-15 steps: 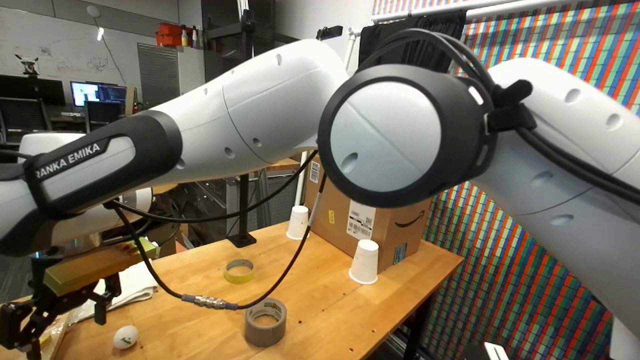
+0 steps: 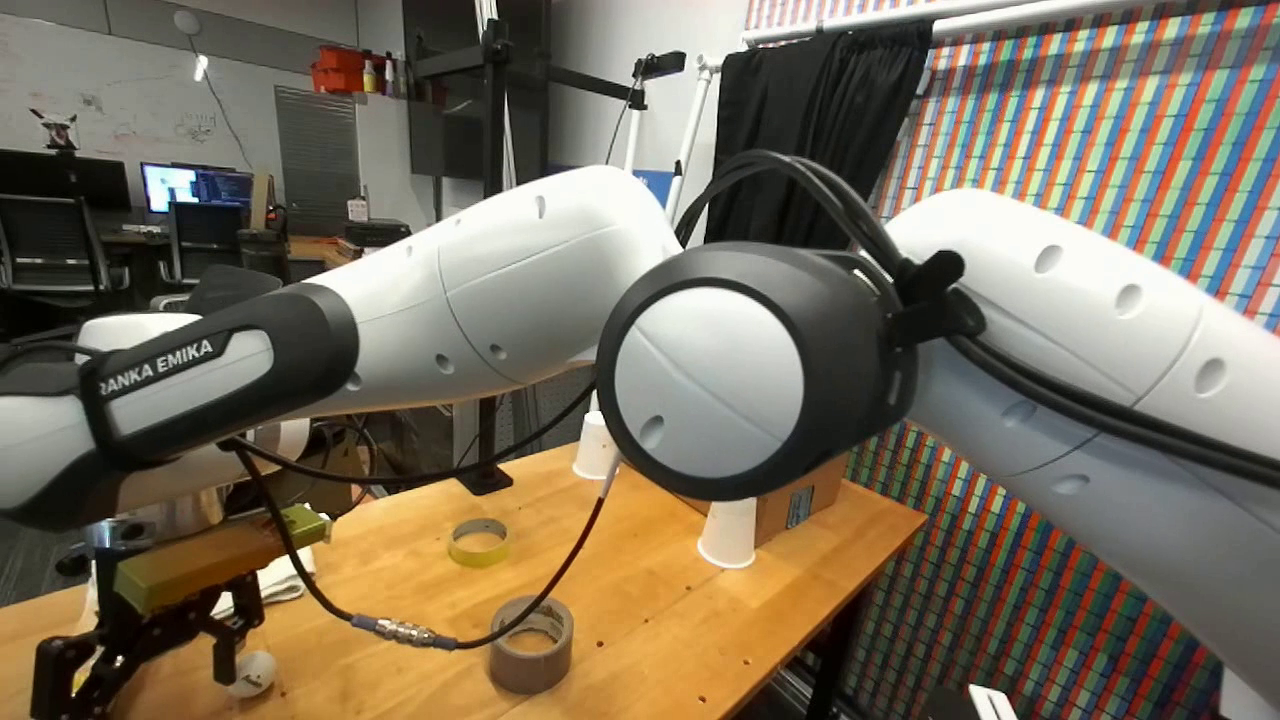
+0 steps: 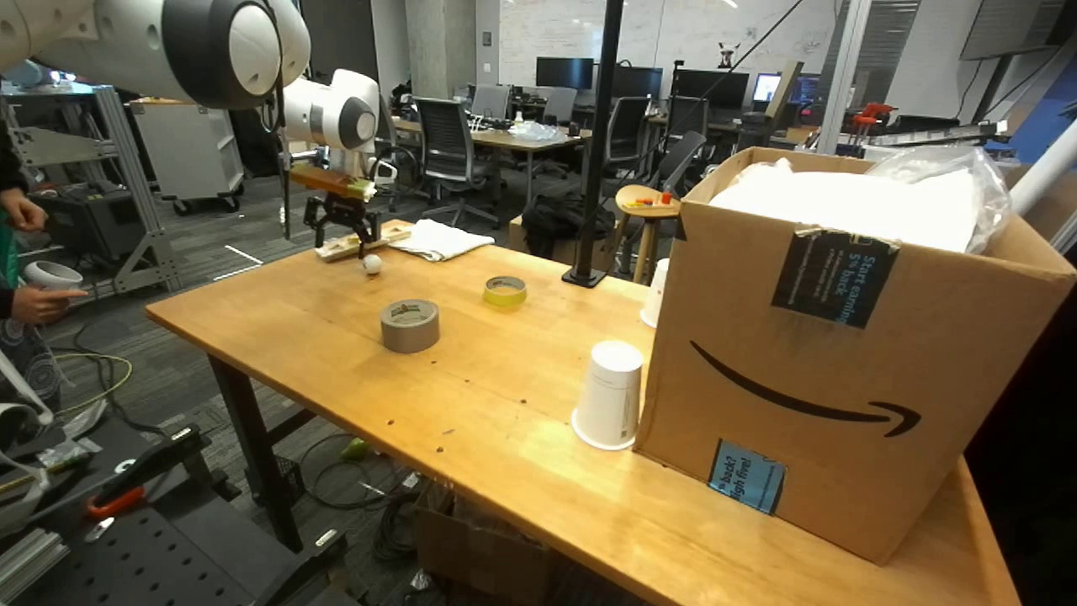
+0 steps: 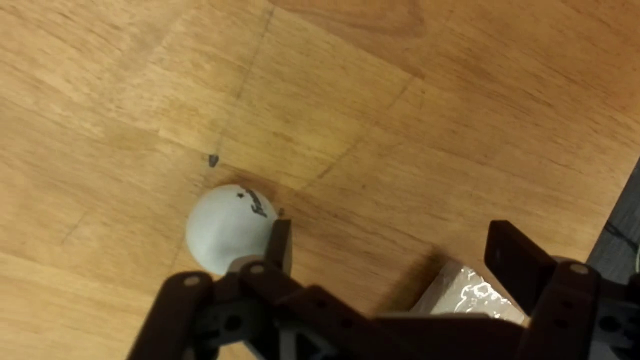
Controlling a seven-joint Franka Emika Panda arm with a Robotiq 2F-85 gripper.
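Observation:
A white ball (image 4: 225, 231) with dark lettering rests on the wooden table, just outside one finger of my gripper in the wrist view. The fingers stand wide apart, with a corner of a pale, glossy wrapped piece (image 4: 471, 294) low between them, partly hidden by the gripper. In exterior view 1 the gripper (image 2: 144, 672) is low over the table's near-left part, and the ball (image 2: 252, 674) sits just right of its nearer finger. Exterior view 2 shows the gripper (image 3: 343, 242) above the wrapped wooden piece (image 3: 353, 246), with the ball (image 3: 373, 264) in front.
On the table (image 3: 485, 394) are a grey tape roll (image 3: 410, 326), a yellow tape roll (image 3: 505, 292), a folded white cloth (image 3: 441, 241) and white cups (image 3: 611, 394). A large cardboard box (image 3: 808, 343) fills the far end. A black post (image 3: 596, 151) rises at the edge.
The arm has come down, and my gripper has shifted lower and to the right in exterior view 1, closer to the ball. The ball has not visibly moved.

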